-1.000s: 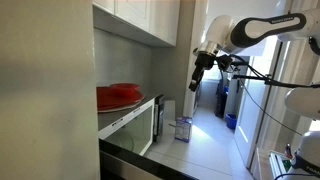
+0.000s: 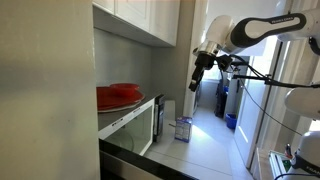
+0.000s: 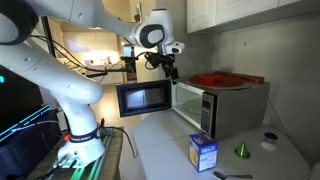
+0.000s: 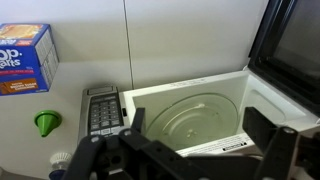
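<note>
My gripper (image 3: 172, 73) is raised in front of the microwave (image 3: 236, 110), whose dark door (image 3: 145, 95) stands wide open. In the wrist view, the spread fingers of the gripper have nothing between them. Beyond them the glass turntable (image 4: 190, 122) shows inside the bright cavity, and no food or dish is visible on it. A red dish or lid (image 3: 218, 79) rests on top of the microwave. On the counter, right of the keypad side, stands a blue Pop-Tarts box (image 3: 203, 153).
A small green cone-shaped object (image 3: 242, 151), a spoon (image 3: 232, 177) and a small lidded jar (image 3: 270, 137) lie right of the box. White cupboards (image 3: 222, 20) hang above. Bare counter (image 3: 155, 150) lies in front of the open door.
</note>
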